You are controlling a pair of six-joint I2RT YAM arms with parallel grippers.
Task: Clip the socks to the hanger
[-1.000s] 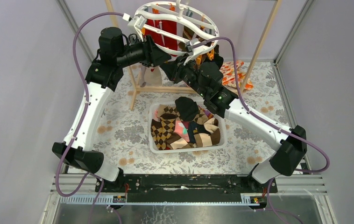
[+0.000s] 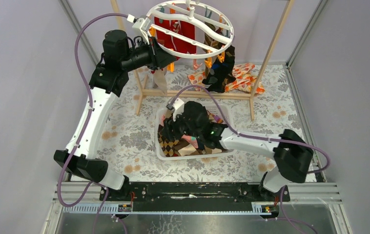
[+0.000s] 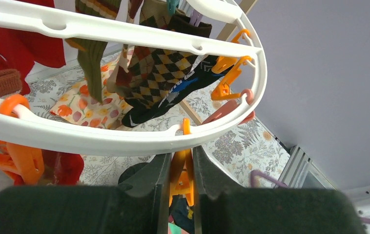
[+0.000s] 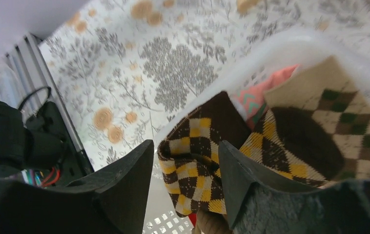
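The white round hanger (image 2: 193,54) hangs on a wooden stand with socks and orange clips; a checkered sock (image 3: 161,75) and a red one (image 2: 178,31) hang from it. My left gripper is shut on an orange clip (image 3: 185,129) on the hanger's front rim. My right gripper is open, low over the white bin (image 2: 156,146) of loose socks; in the right wrist view, a brown and yellow checkered sock (image 4: 195,180) lies below its fingers.
The wooden stand's bar (image 2: 229,96) runs behind the bin. Orange patterned cloth (image 2: 244,78) lies at the back right. The floral mat is clear at either side of the bin.
My right gripper has moved from beside the hanger's front rim down and toward me, over the bin. My left gripper has stayed at the rim.
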